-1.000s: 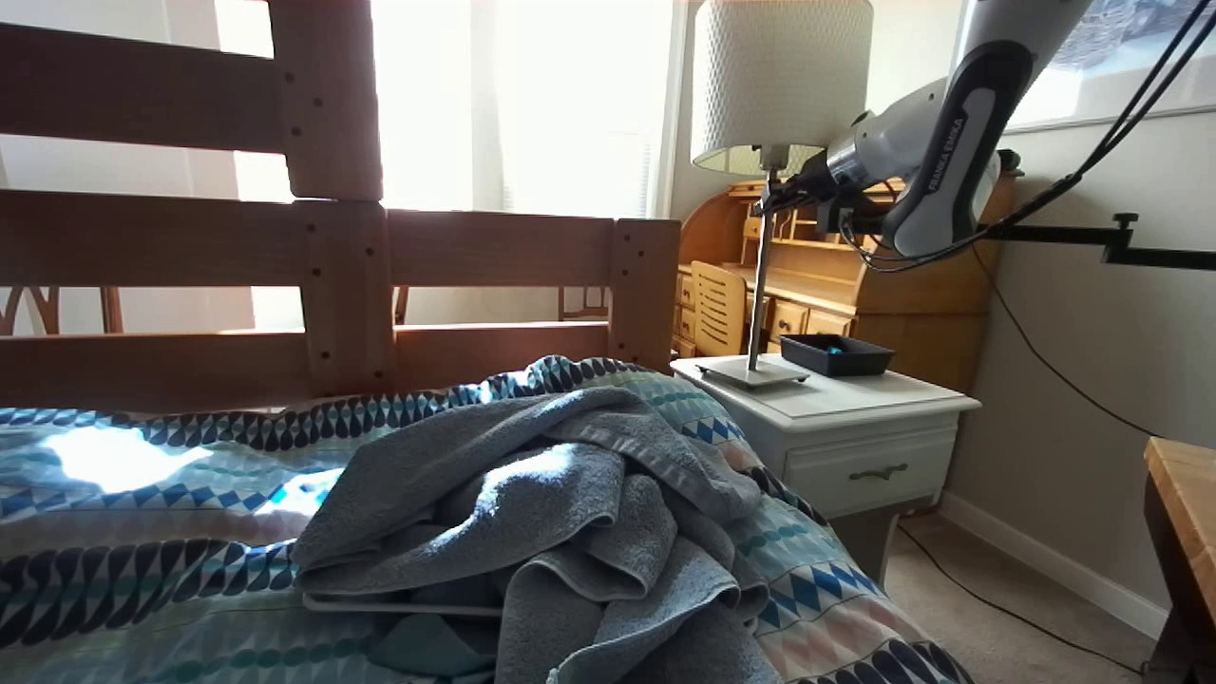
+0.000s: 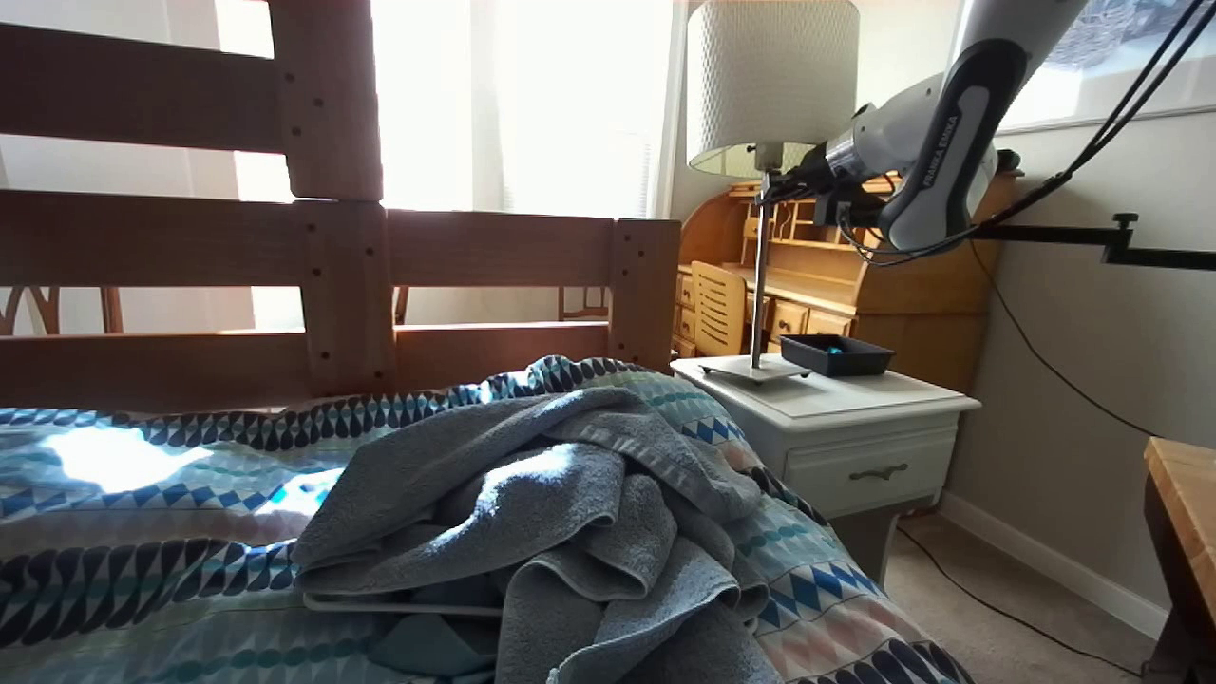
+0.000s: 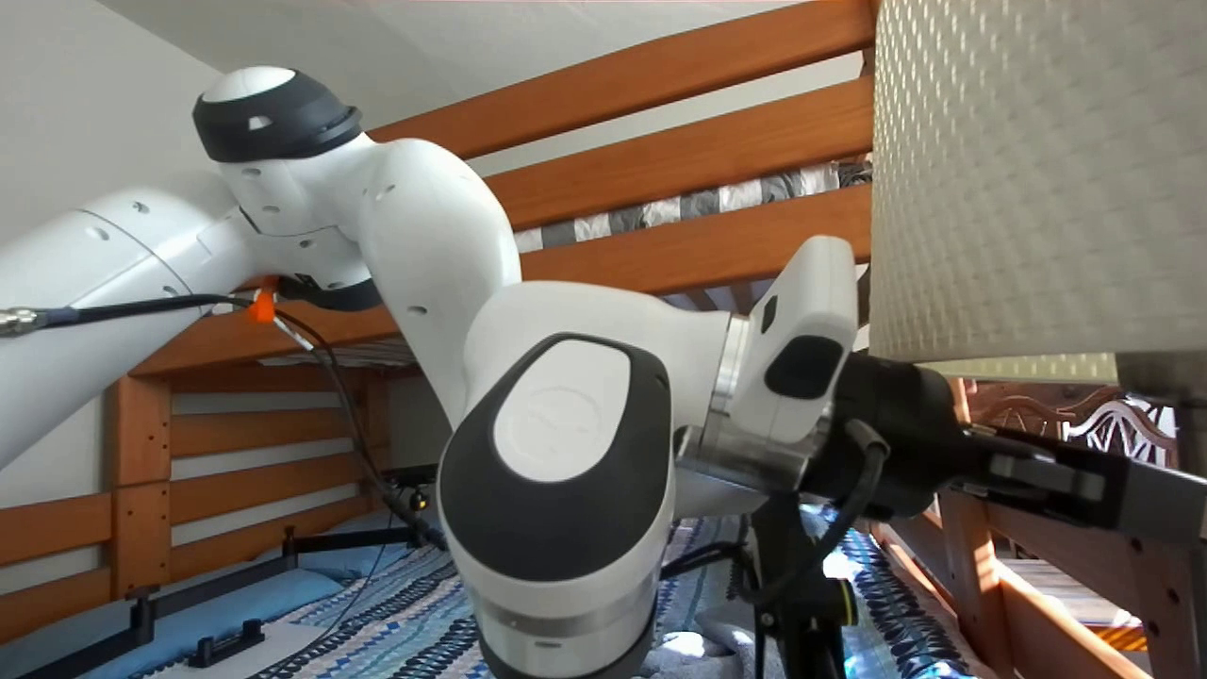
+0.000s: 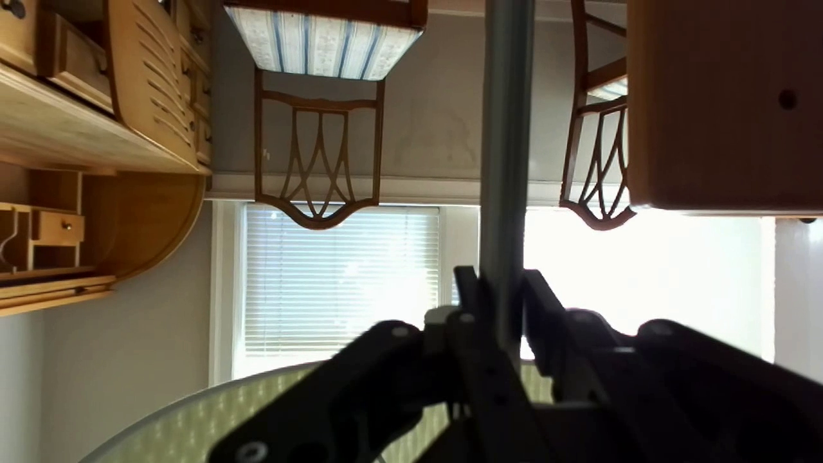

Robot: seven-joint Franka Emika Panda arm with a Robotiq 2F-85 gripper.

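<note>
A lamp with a textured white shade (image 2: 772, 85) stands on the white nightstand (image 2: 878, 400), its slim metal pole (image 2: 759, 285) close to upright. My gripper (image 2: 769, 192) is shut on the pole just below the shade, reaching in from the right. In the wrist view, which looks upside down, the pole (image 4: 506, 154) runs between the two dark fingers. The lamp's square base (image 2: 757, 370) sits near the left part of the nightstand top. In exterior view 2 the shade (image 3: 1035, 170) fills the upper right, and the fingertips are hard to make out.
A black tray (image 2: 838, 354) lies right of the lamp base. Behind stands a wooden roll-top desk (image 2: 912, 325). A crumpled grey towel (image 2: 547, 490) covers part of the bed, whose wooden rails (image 2: 502, 249) rise beyond it. Bare nightstand top shows towards the front.
The lamp has swung from a slight rightward lean to nearly upright, its shade shifting left. My gripper moved slightly up with the pole, and the base's near edge sits a little higher.
</note>
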